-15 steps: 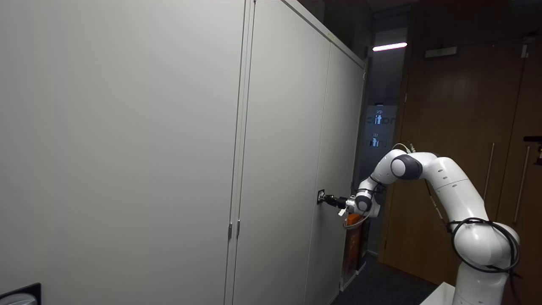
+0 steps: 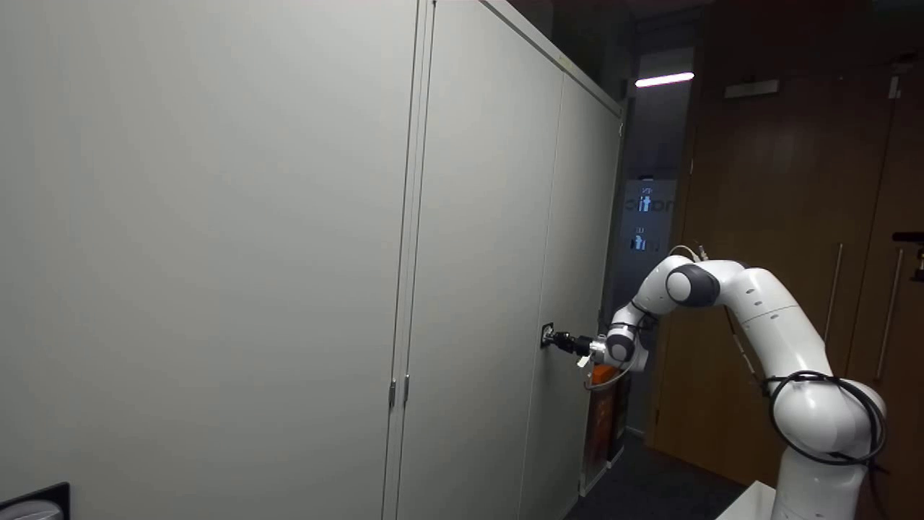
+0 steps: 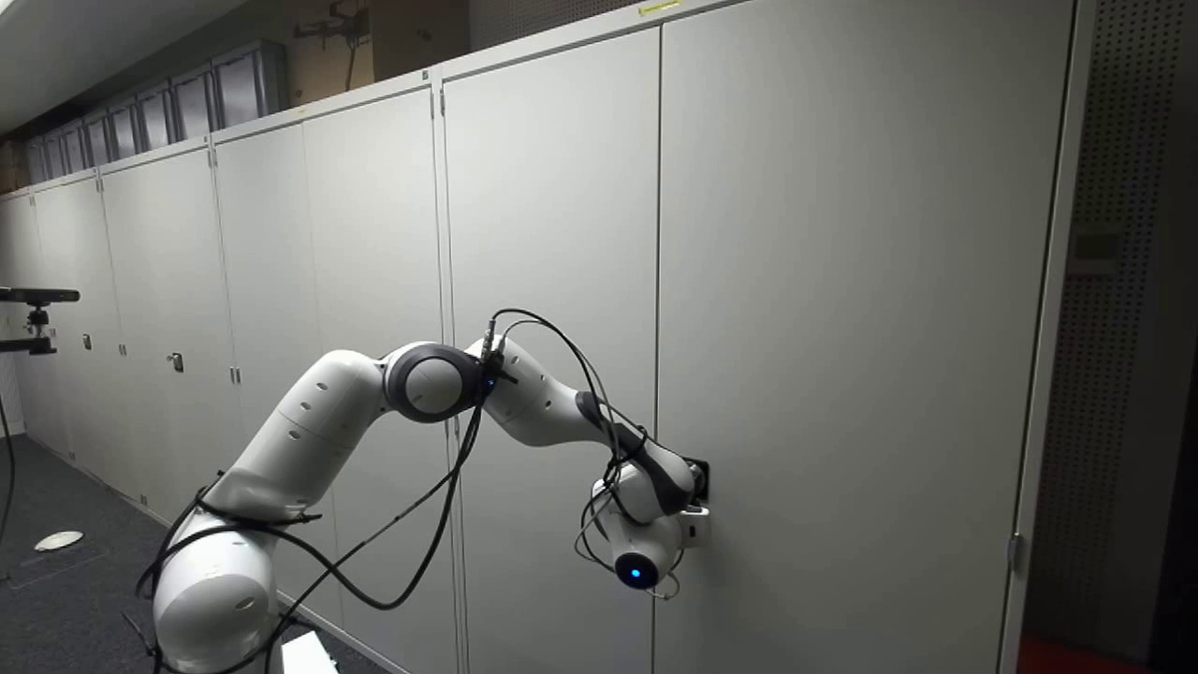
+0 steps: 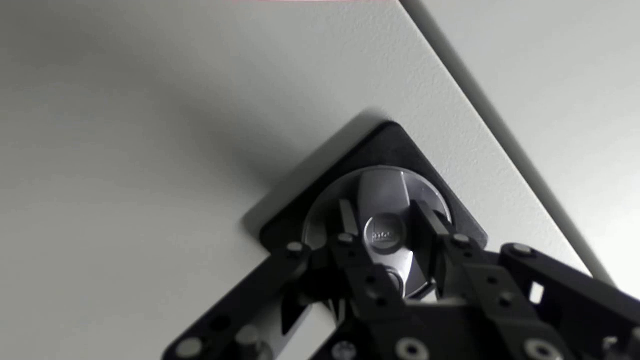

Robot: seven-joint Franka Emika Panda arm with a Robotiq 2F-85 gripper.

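A grey metal turn handle (image 4: 384,201) sits in a round recess on a black square plate (image 4: 390,144), mounted on a pale cabinet door (image 4: 150,180). My gripper has its dark fingers on either side of the handle and is shut on it. The handle's lower end is partly covered by the fingers. From the side, in exterior view 1, the gripper (image 2: 561,341) reaches level into the plate (image 2: 546,334). In exterior view 2 the wrist hides the fingers, and only part of the black plate (image 3: 702,479) shows. The cabinet door (image 3: 854,281) stands closed.
A narrow seam (image 4: 510,144) runs between this door and its neighbour, close to the plate. More closed cabinets (image 3: 157,258) line the wall. Cables (image 3: 449,483) hang loosely along the arm. A wooden door (image 2: 771,260) stands behind the arm.
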